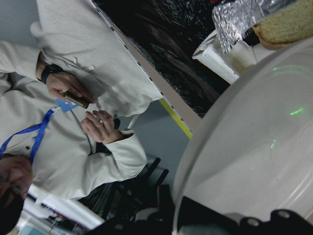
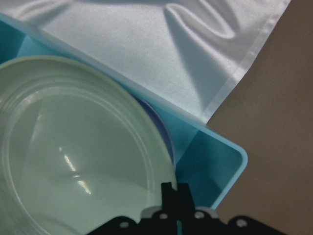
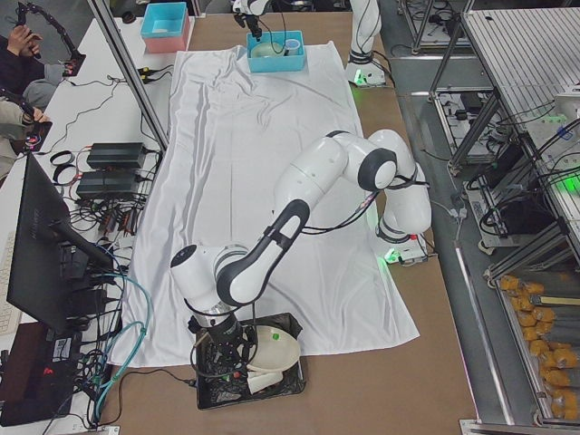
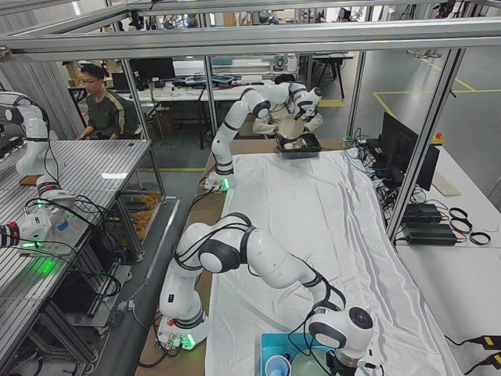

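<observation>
My left gripper is shut on the rim of a cream plate [image 1: 244, 147], held over the black lined box [image 3: 217, 390] at the cloth's near end; a foil packet [image 1: 234, 24], bread [image 1: 281, 24] and white cartons [image 1: 215, 54] lie in that box. My right gripper is shut on the rim of a pale green plate [image 2: 83, 147] in the blue bin [image 2: 220, 152] at the far end, over a blue item [image 2: 156, 125].
The white cloth [image 3: 236, 145] between box and bin is clear. A monitor [image 3: 45, 254] and cables line the left side; a person [image 1: 88, 166] is beyond the black box.
</observation>
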